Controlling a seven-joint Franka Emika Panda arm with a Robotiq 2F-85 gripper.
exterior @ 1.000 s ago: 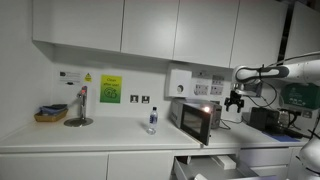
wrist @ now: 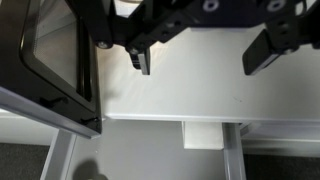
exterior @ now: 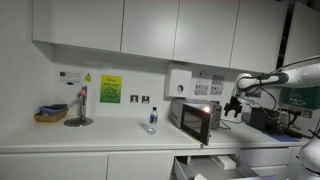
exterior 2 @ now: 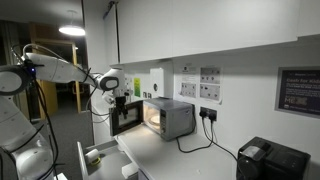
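My gripper is open, its two dark fingers wide apart and nothing between them in the wrist view. Below it lie the edge of the white counter (wrist: 160,97) and an open drawer (wrist: 150,160). On the left of that view the dark microwave door (wrist: 65,60) stands swung out. Exterior view 1 has the gripper (exterior: 232,108) in the air to the right of the microwave (exterior: 188,113). In exterior view 2 the microwave (exterior 2: 175,118) has its door open and its inside is lit.
A water bottle (exterior: 152,121) stands on the counter left of the microwave. Further left are a tap (exterior: 83,102) and a basket (exterior: 50,114). A black toaster (exterior 2: 272,160) sits at the near end. The open drawer (exterior: 205,168) juts out below the microwave.
In exterior view 1 the arm has shifted slightly and the gripper hangs a little lower than a second ago. The microwave, bottle and drawer have not moved.
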